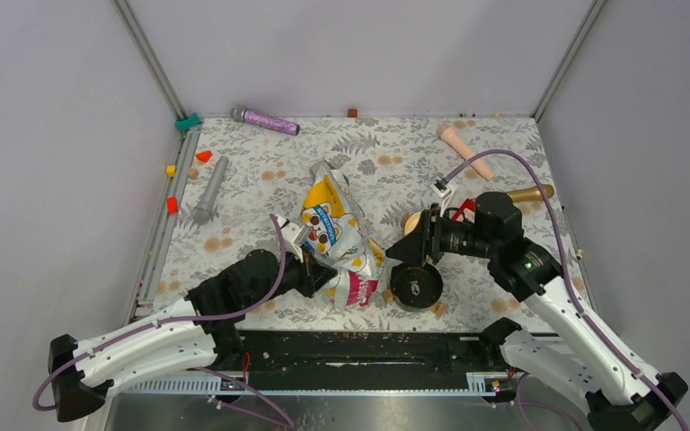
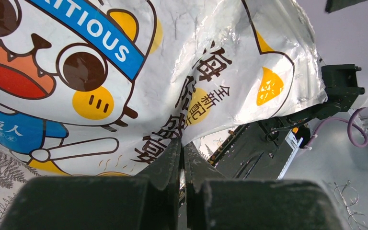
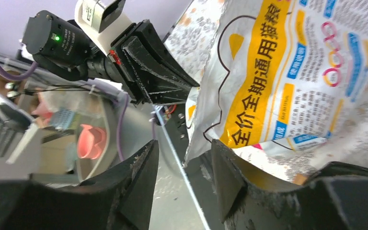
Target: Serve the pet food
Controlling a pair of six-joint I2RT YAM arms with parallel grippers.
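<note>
The yellow and white pet food bag (image 1: 337, 229) lies on the table in front of both arms, its cartoon face upward. My left gripper is shut on a fold of the bag near its edge, and the foil (image 2: 249, 91) creases around the fingertips. To the bag's right hangs my right gripper, open with nothing held; the bag's edge (image 3: 206, 129) shows beyond its fingers. Just below the right gripper in the top view stands a round black bowl (image 1: 416, 287), which appears only in part at the lower right of the right wrist view.
Behind the right gripper a round yellowish item (image 1: 411, 223) and a red item (image 1: 464, 209) are partly covered. Microphones ring the table: purple (image 1: 269, 121), grey (image 1: 210, 190), pink (image 1: 465, 151) and gold (image 1: 530, 193). The table's back middle is free.
</note>
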